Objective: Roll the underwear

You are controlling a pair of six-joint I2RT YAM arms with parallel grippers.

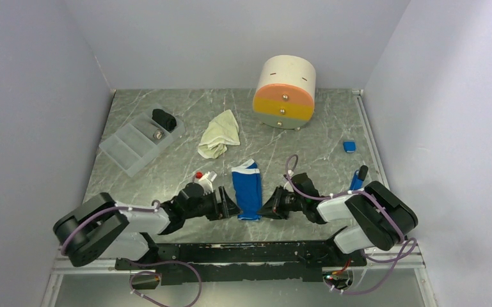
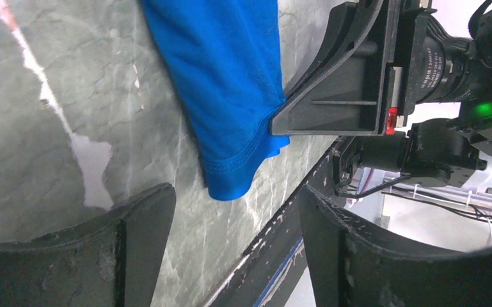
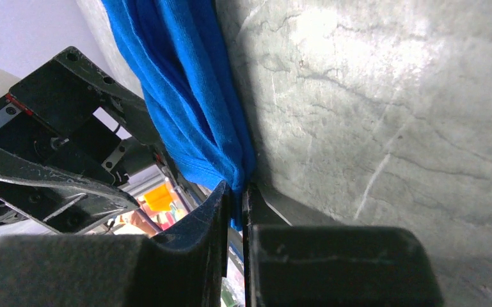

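Folded into a long strip, the blue underwear [image 1: 248,190] lies on the marble table between my two arms, its white band at the far end. My right gripper is shut on the right side of the strip's near end, with blue cloth pinched between its fingers. On the other side, my left gripper [image 1: 235,210] is at the near end's left edge. In the left wrist view its fingers [image 2: 142,230] stand apart, with the cloth's near end [image 2: 230,176] just ahead of the gap and nothing gripped.
A pale yellow cloth [image 1: 220,134] lies behind the underwear. The clear divided box [image 1: 128,150] at the back left holds a black roll [image 1: 164,119]. A small drawer cabinet [image 1: 285,93] stands at the back. Free table surrounds the strip's far end.
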